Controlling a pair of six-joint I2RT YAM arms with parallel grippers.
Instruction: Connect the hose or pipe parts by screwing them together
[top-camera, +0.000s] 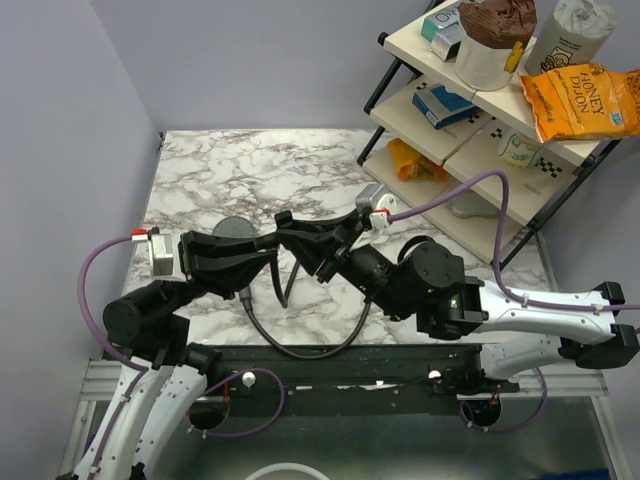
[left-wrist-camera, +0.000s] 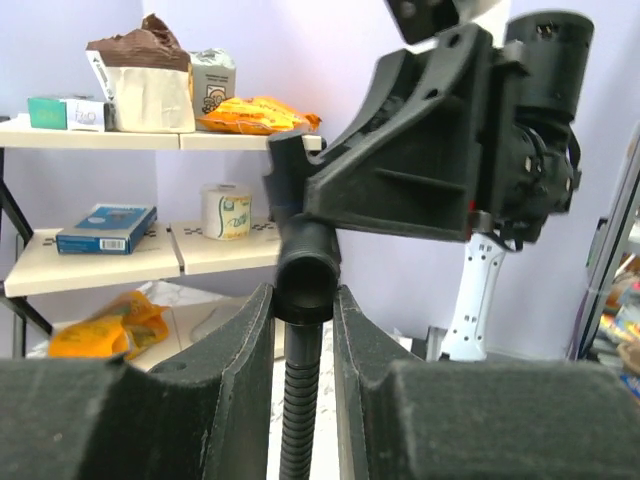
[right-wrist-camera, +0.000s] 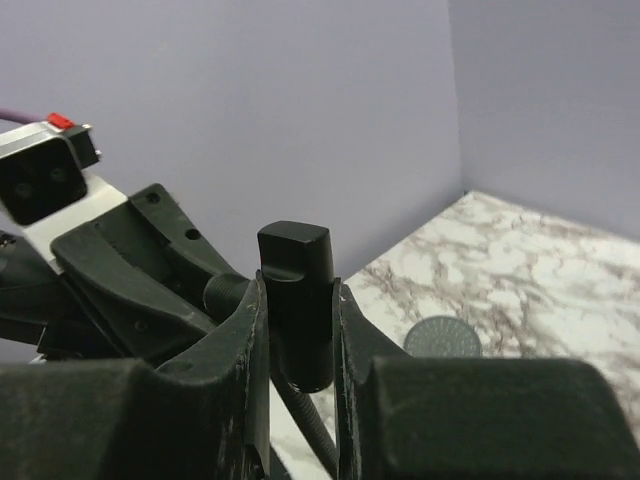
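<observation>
Both grippers meet in mid-air above the counter. In the left wrist view, a black hose (left-wrist-camera: 300, 400) hangs from a black end fitting (left-wrist-camera: 305, 290) at the tips of my left gripper; whether those fingers grip it is unclear. My right gripper is shut on a black rectangular connector (right-wrist-camera: 295, 250), with the ribbed hose and left fingers just behind it. In the top view the hose (top-camera: 308, 352) loops down over the counter, near a round grey disc (top-camera: 233, 226).
A shelf rack (top-camera: 410, 120) with bags, boxes and containers stands at the back right. Bare marble counter (top-camera: 240, 170) lies behind the grippers. Walls (top-camera: 60, 140) bound the space.
</observation>
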